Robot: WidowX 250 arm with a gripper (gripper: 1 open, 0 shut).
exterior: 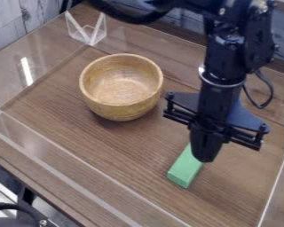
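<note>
My black gripper [213, 133] hangs over the right half of the wooden table, shut, with nothing visible between its fingers; its tip partly covers a green block [185, 169] lying flat just beneath it. Whether the tip touches the block I cannot tell.
A wooden bowl [121, 87] sits to the upper left of the gripper. A clear plastic object [88, 27] is at the back left. The table [85, 160] is bare at the front left and right.
</note>
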